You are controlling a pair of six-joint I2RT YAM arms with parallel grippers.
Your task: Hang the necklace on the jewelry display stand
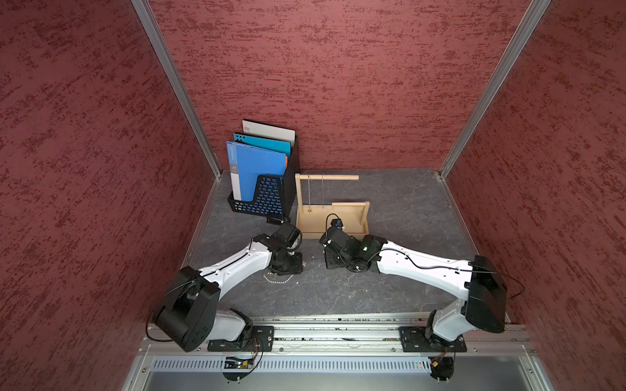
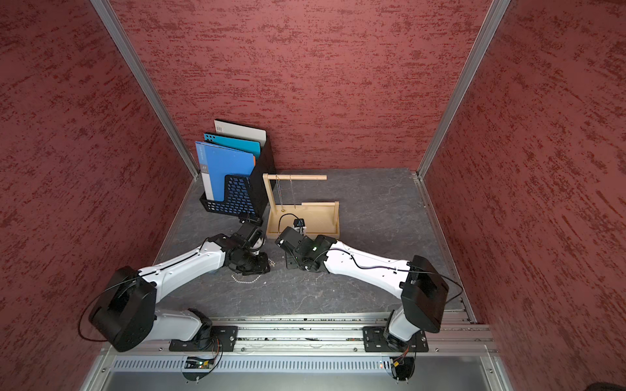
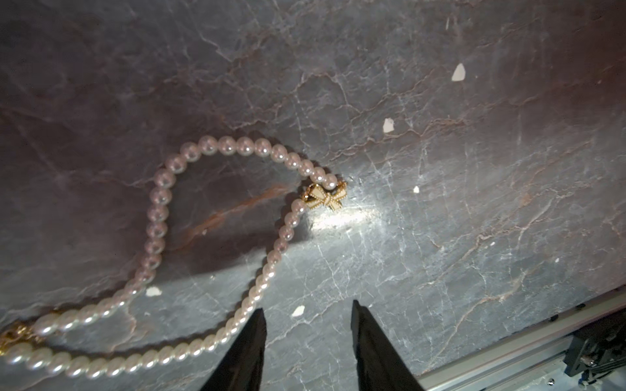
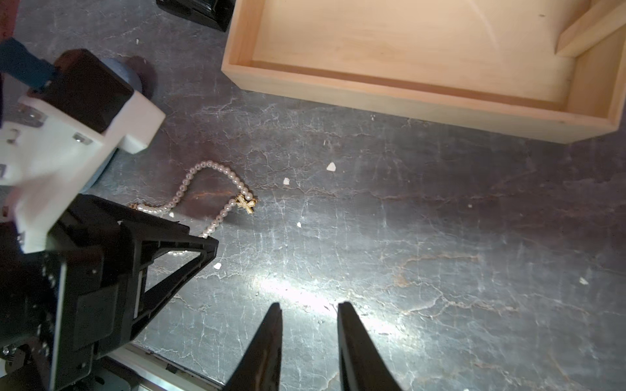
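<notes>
The pearl necklace (image 3: 156,229) lies in a loop on the dark table, its gold bow (image 3: 326,196) at one end. In the left wrist view my left gripper is open above the table beside the pearls, nothing between its fingers. My right gripper stands part open to the right of the necklace, over bare table, with nothing in it. The wooden display stand (image 1: 332,221) is behind both grippers; its upper bar (image 1: 332,177) runs to the right, with two thin chains hanging near its left end.
A black file holder (image 1: 264,195) with folders stands left of the stand. A small black object (image 4: 199,11) sits at the stand's left front corner. In the right wrist view the left arm is close on the left. Bare table lies to the right.
</notes>
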